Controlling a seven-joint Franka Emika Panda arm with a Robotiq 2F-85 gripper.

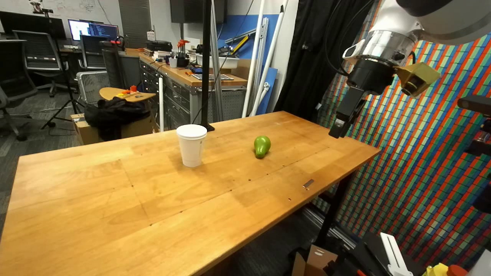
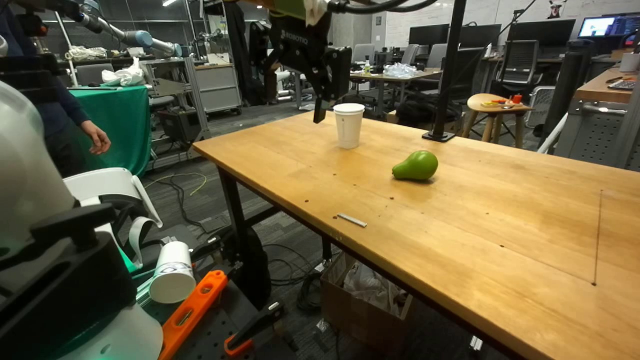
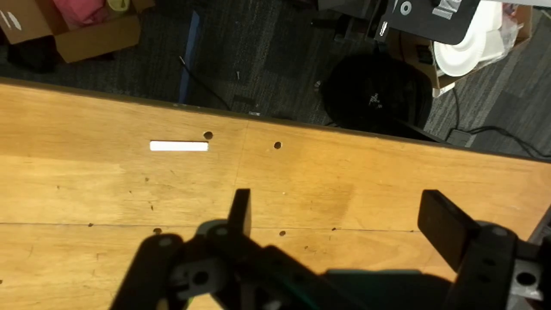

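Observation:
A green pear-shaped fruit (image 1: 262,146) lies on its side on the wooden table (image 2: 480,258). Apart from it, a white lidded paper cup (image 1: 191,148) stands upright; the second exterior view shows both the cup (image 2: 348,127) and the fruit (image 2: 418,165). My gripper is open above the table, its fingers (image 3: 240,209) wide apart with bare wood below and nothing between them. In the first exterior view the gripper (image 1: 339,131) hangs at the right, clear of fruit and cup.
A small flat metal strip (image 3: 178,146) lies near the table edge. A black post (image 2: 447,78) rises from the table's far side. Much of the tabletop is bare. Beyond the edge, boxes and a round black object (image 3: 376,90) sit on the floor.

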